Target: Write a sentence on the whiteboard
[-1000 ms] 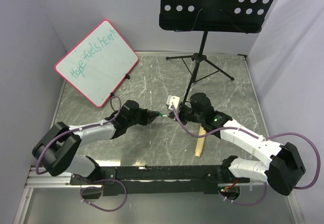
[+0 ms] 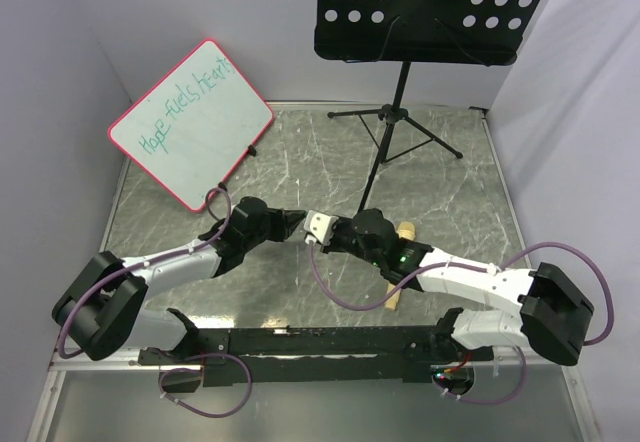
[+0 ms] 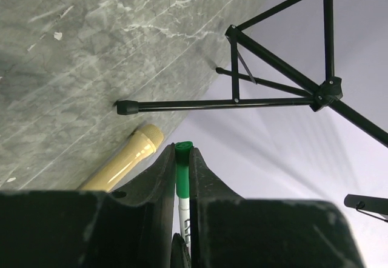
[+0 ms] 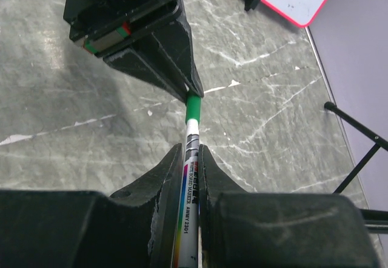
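The whiteboard (image 2: 190,127), red-rimmed, leans at the back left with green writing that reads roughly "Hope fuels hearts". My right gripper is shut on the white body of the marker (image 4: 191,198), whose green end points outward. At that green end (image 4: 193,107) are the tips of my left gripper (image 2: 301,220). In the left wrist view, the left fingers (image 3: 156,180) stand close on either side of the green end (image 3: 182,165); whether they pinch it I cannot tell. From above, both grippers meet mid-table, and the marker is mostly hidden between them.
A black music stand (image 2: 425,12) rises at the back, its front leg (image 3: 188,105) reaching towards the grippers. Partly under the right arm lies a tan microphone (image 2: 392,297). The grey marbled floor is clear between whiteboard and stand.
My right gripper has moved left with the marker, and the left gripper has shifted slightly left too. The green end, visible between them earlier from above, is now hidden there.
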